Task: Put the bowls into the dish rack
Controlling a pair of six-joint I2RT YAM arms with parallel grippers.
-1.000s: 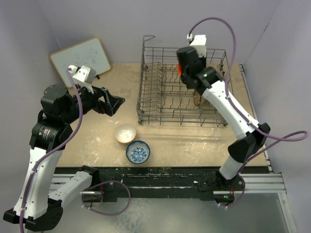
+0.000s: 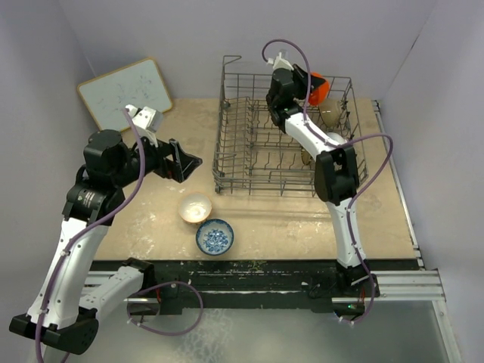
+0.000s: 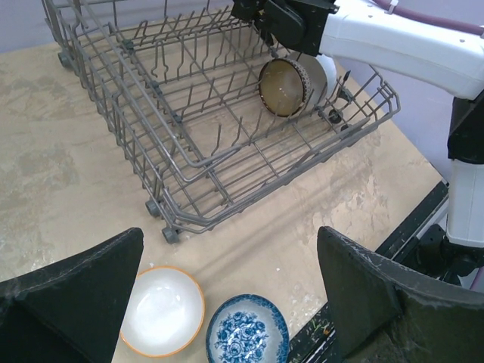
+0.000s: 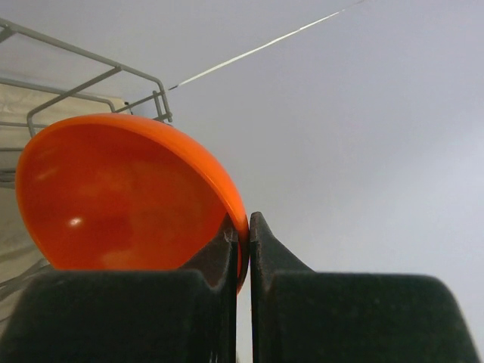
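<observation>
An orange bowl (image 2: 318,92) is at the rack's back right, tilted on its side, its rim between the fingers of my right gripper, which is shut on it. My left gripper (image 2: 184,161) hangs open left of the dish rack (image 2: 219,166), empty. A cream orange-rimmed bowl (image 2: 195,208) and a blue patterned bowl (image 2: 215,237) lie on the counter below the rack's front left. More bowls (image 3: 281,87) stand on edge along the rack's right side, partly hidden by the right arm in the top view.
A white board (image 2: 125,91) lies at the back left. Walls (image 2: 435,136) bound the back and sides. The counter is bare in front of the rack's right half. The rack's middle is mostly clear.
My right gripper has moved toward the back of the rack with the orange bowl, and its arm has straightened. My left gripper has shifted slightly right.
</observation>
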